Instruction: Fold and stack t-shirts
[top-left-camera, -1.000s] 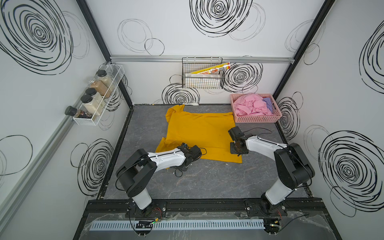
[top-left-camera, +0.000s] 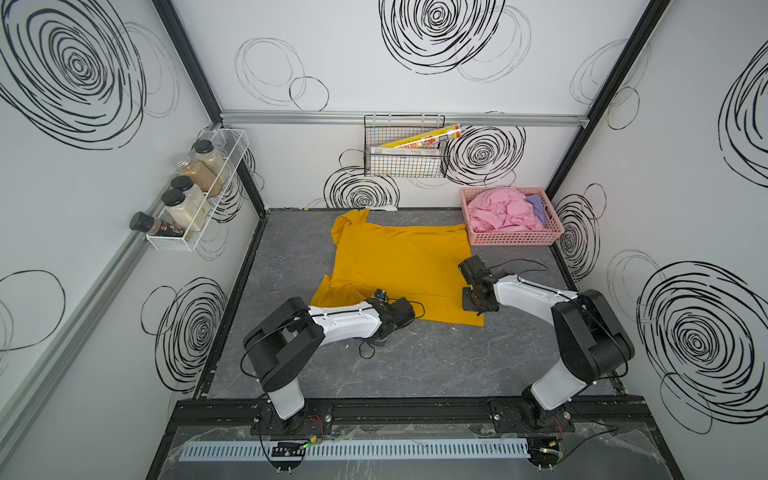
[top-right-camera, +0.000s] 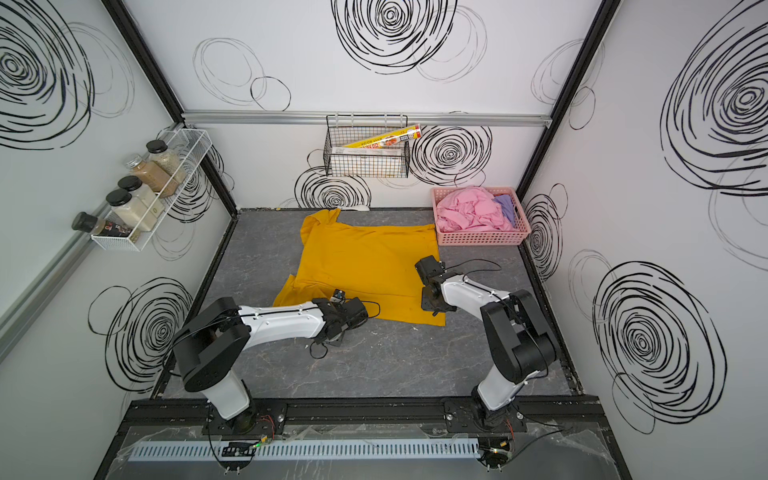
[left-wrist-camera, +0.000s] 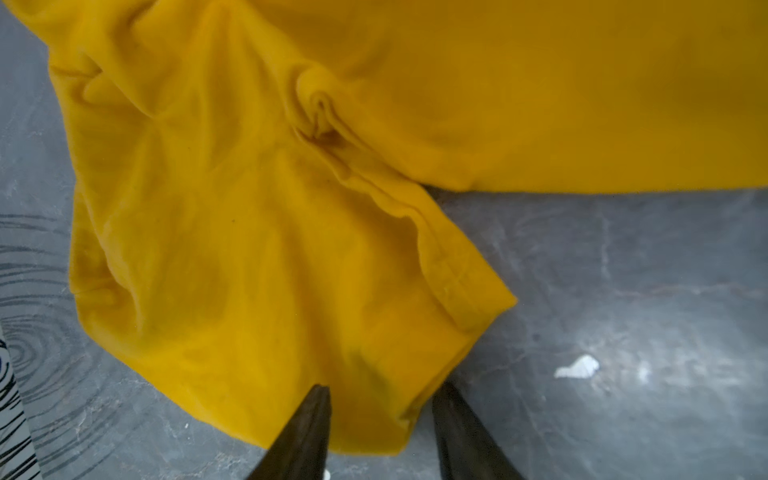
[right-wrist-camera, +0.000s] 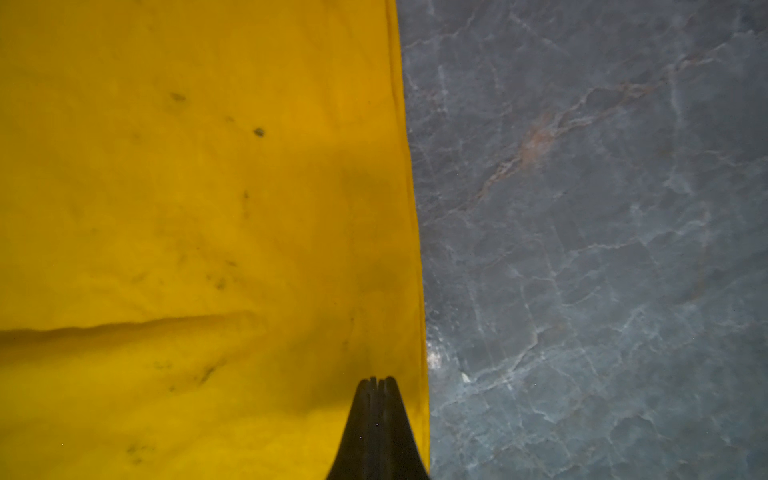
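The mustard-yellow t-shirt (top-left-camera: 404, 260) lies spread over the back middle of the table, with bunched corners along its left side. In the left wrist view, a creased sleeve-like flap (left-wrist-camera: 264, 264) sticks out past the straight lower edge. My left gripper is open over the tip of that flap, its fingers (left-wrist-camera: 308, 428) apart with cloth showing between and beyond them. At the shirt's right edge, my right gripper points down over the flat cloth. Its fingers are together, and no cloth shows between them.
A pink basket (top-left-camera: 516, 238) with pink and purple cloth stands at the back right. The wire basket (top-left-camera: 405, 164) hangs on the back wall, and a jar rack (top-left-camera: 200, 208) on the left wall. Bare table (top-left-camera: 432, 364) lies in front of the shirt.
My left gripper has shifted slightly to the right and toward the front edge. The right arm has barely moved, and the shirt looks the same.
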